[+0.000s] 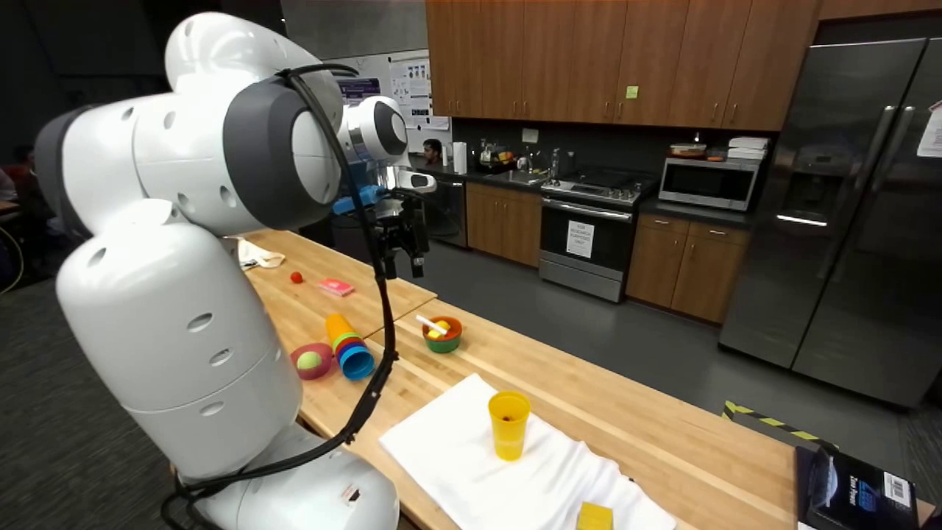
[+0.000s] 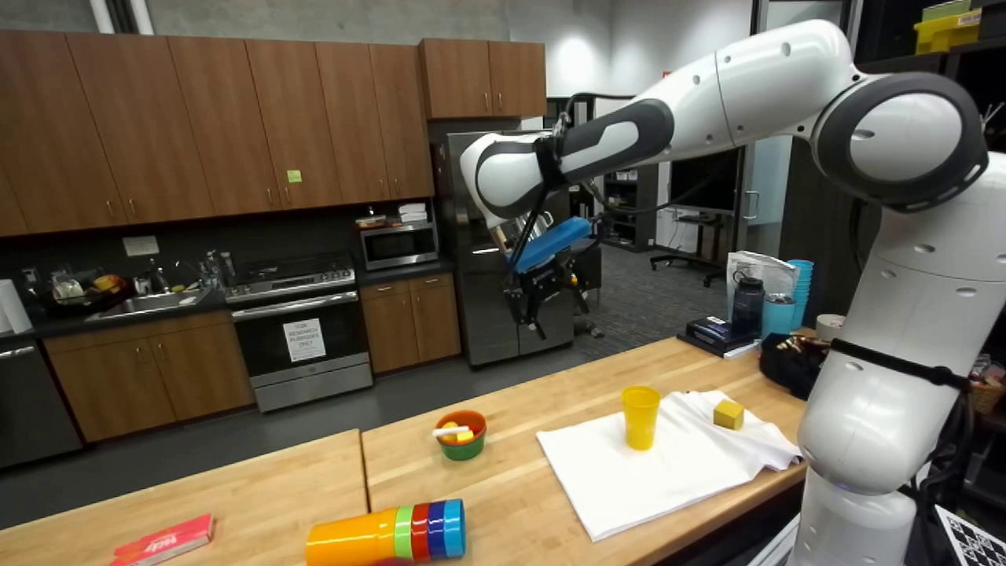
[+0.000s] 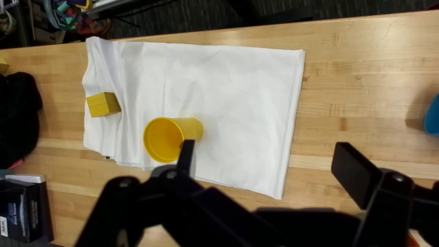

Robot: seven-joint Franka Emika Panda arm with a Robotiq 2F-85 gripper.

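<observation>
Raised well above the table, my gripper stands open, its two black fingers wide apart with nothing between them. A yellow cup (image 2: 641,417) is upright on the white cloth (image 2: 603,472); something small and dark shows inside it in the wrist view and exterior view 1. On the cloth's rumpled end lies a yellow block (image 3: 103,104). A bowl (image 2: 462,447), green outside with an orange rim, holds yellow pieces and a white stick. Stacked cups (image 2: 387,536) in orange, green, red and blue lie on their side.
A pink bowl (image 1: 313,361) with a light green ball is beside the stacked cups. Further off are a pink packet (image 1: 336,287) and a red ball (image 1: 296,277). A black box (image 3: 20,210), a dark bottle (image 2: 747,306) and blue cups occupy the far end.
</observation>
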